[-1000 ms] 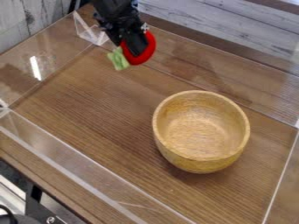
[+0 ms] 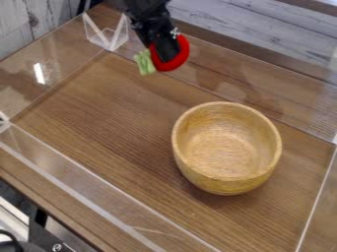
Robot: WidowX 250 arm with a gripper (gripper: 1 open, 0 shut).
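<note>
My black gripper point(image 2: 160, 39) hangs at the top centre of the camera view, shut on a red round object point(image 2: 171, 57) with a light green piece point(image 2: 145, 63) at its lower left, like a leafy top. Whether the object touches the table is unclear. A wide yellow bowl point(image 2: 227, 124) stands on the wooden table point(image 2: 105, 138) at the right, below and to the right of the gripper.
A clear plastic container point(image 2: 105, 30) sits at the back left. Another clear item point(image 2: 4, 122) is at the left edge. The middle and front of the table are bare, and a wall runs along the back.
The gripper and the red object have shifted slightly rightward and up in the view over the last second. The bowl is unmoved.
</note>
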